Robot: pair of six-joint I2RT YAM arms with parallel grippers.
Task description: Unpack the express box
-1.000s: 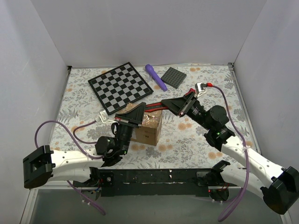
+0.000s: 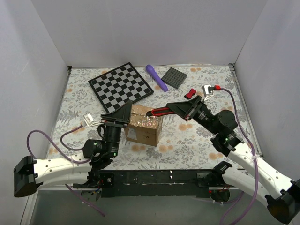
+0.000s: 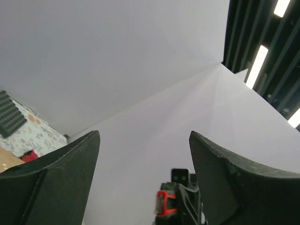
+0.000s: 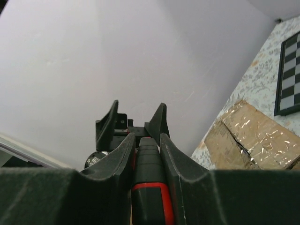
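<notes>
The taped cardboard box (image 2: 144, 133) stands closed near the middle of the table; part of its top is hidden by the arms. A black and red box cutter (image 2: 159, 111) is held over the box, with my right gripper (image 2: 171, 108) shut on it. In the right wrist view the cutter (image 4: 148, 164) points away between the pressed-in fingers, and a tape-covered seam runs across the box (image 4: 248, 136). To the left of the cutter, my left gripper (image 2: 123, 109) is clear of it. Its fingers (image 3: 70, 173) stand wide apart in the left wrist view, holding nothing.
Behind the box lie a chessboard (image 2: 121, 86), a purple microphone-like object (image 2: 156, 78) and a dark grey ridged pad (image 2: 174, 78). A small red bow-shaped item (image 2: 190, 93) sits near the right arm. The table's front right is free.
My left gripper has drawn back to the left, from the cutter's far end to clear of it. The right arm has shifted slightly right and toward the front, keeping the cutter.
</notes>
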